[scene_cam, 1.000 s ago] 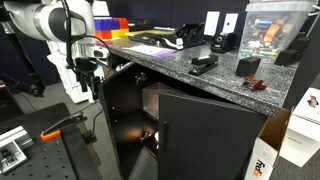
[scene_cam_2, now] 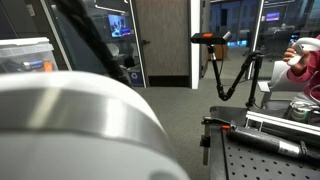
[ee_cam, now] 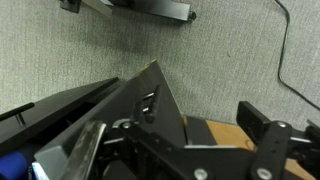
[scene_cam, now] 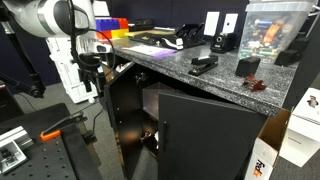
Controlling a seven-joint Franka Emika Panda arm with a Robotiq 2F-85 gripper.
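A dark cabinet stands open under the counter, its left door (scene_cam: 126,115) swung outward and its right door (scene_cam: 205,138) angled out too. My gripper (scene_cam: 97,75) is at the outer side of the left door, close to its upper edge. From the wrist view, the gripper is open, with its two fingers (ee_cam: 258,125) wide apart. The corner of a dark door panel (ee_cam: 150,90) reaches between and beyond them. Whether a finger touches the panel I cannot tell. In exterior view 2 the white arm (scene_cam_2: 80,130) fills the foreground and the gripper is hidden.
On the grey counter (scene_cam: 225,84) sit a stapler (scene_cam: 203,65), a black block (scene_cam: 247,67) and a clear bin (scene_cam: 272,32). An open cardboard box (scene_cam: 267,145) stands at right. A dark perforated table (scene_cam: 62,155) lies at front left. A thin dark cable lies on the carpet (ee_cam: 225,60) beside the door.
Over the last second the left door has turned slightly, so more of its pale brown edge shows. The arm has shifted only a little. The right door looks the same.
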